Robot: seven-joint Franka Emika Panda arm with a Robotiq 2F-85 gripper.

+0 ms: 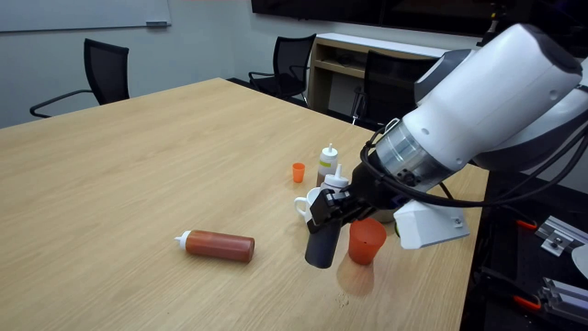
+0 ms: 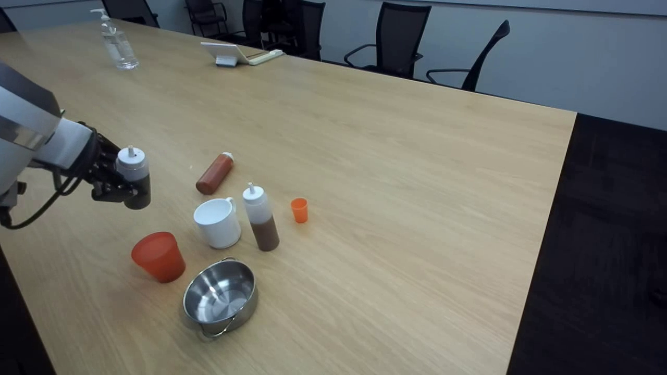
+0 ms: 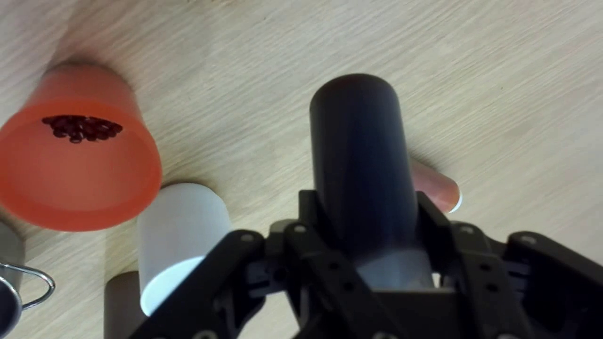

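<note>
My gripper is shut on a squeeze bottle with dark contents and a white nozzle cap. In exterior view 1 the held bottle hangs above the table, slightly tilted, its nozzle up. Just beside it stands an orange-red cup; dark red beads show inside that cup in the wrist view. A white mug is close by, partly hidden behind the gripper in exterior view 1. The bottle's middle is covered by my fingers.
A red-brown bottle lies on its side. Near the mug stand a brown-filled bottle, a small orange cup and a steel pot. Far off is a clear pump bottle. Much of the table is bare.
</note>
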